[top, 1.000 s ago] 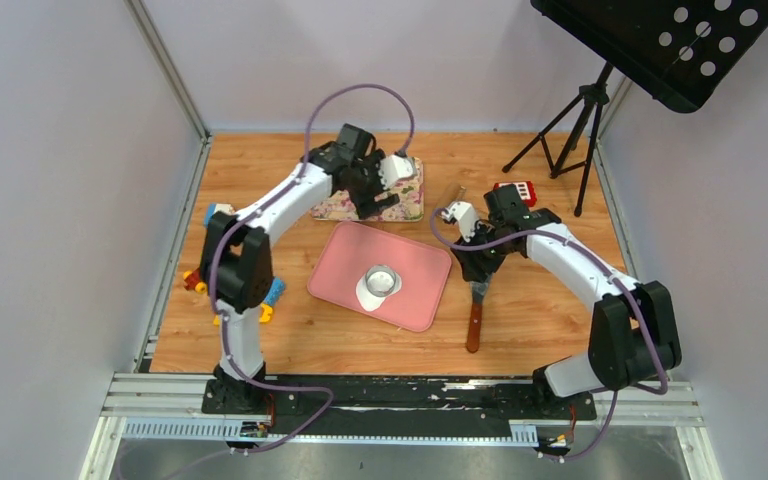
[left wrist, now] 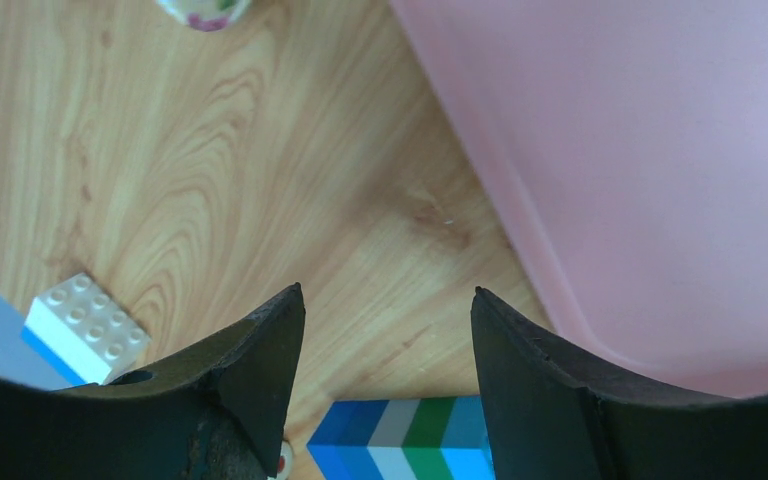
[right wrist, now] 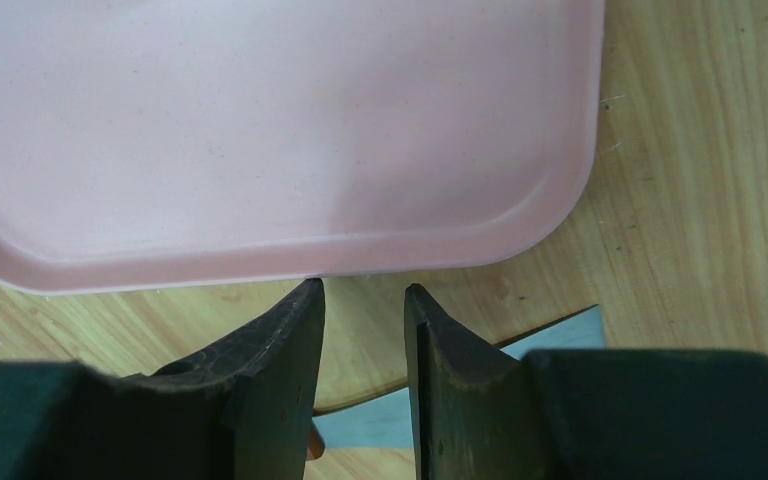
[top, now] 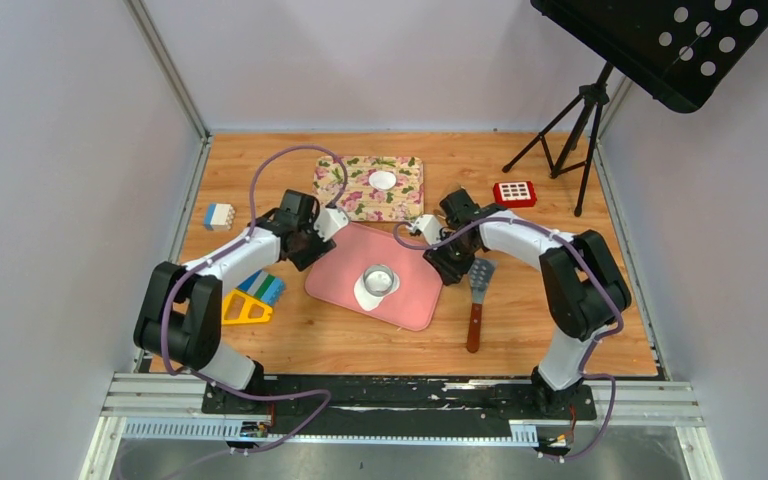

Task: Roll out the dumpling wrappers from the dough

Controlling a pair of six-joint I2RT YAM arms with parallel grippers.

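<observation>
The pink tray (top: 345,275) (left wrist: 680,170) (right wrist: 290,140) carries a metal ring (top: 378,281) on a white flattened piece of dough (top: 368,301). A white round piece (top: 382,180) rests on the floral mat (top: 360,200). My left gripper (top: 306,258) stands open beside the tray's upper left edge, with bare table between its fingers in the wrist view. My right gripper (top: 449,271) is at the tray's right end, its fingertips nearly closed on the rim, a narrow gap between them.
A spatula (top: 475,320) lies right of the tray. Blue bricks (top: 260,285), a yellow frame (top: 245,308), a red box (top: 515,195) and a black stand (top: 585,100) surround the area.
My left gripper has come down and leftward from the floral mat to the tray's left side. My right gripper has moved left onto the tray's edge. The tray has shifted very slightly left.
</observation>
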